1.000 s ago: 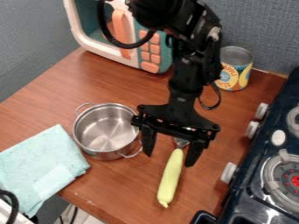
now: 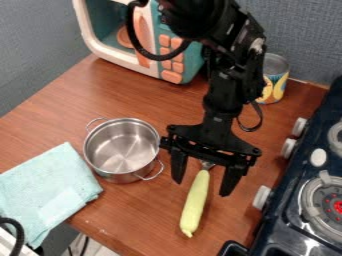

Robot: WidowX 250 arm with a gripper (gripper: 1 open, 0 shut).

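Note:
My black gripper (image 2: 203, 175) hangs over the wooden table with its two fingers spread open, nothing seen between them but the upper end of a pale yellow corn cob (image 2: 194, 205) below. The cob lies lengthwise toward the front edge. A steel pot (image 2: 120, 147) with two handles sits just left of the gripper, empty.
A light blue towel (image 2: 40, 190) lies at the left. A black stove (image 2: 307, 225) with white knobs fills the right. A can (image 2: 273, 88) and a teal-white toy microwave (image 2: 107, 20) stand at the back. The table's middle left is clear.
My gripper and arm have shifted slightly to the right compared with a second ago. The objects on the table have not visibly moved.

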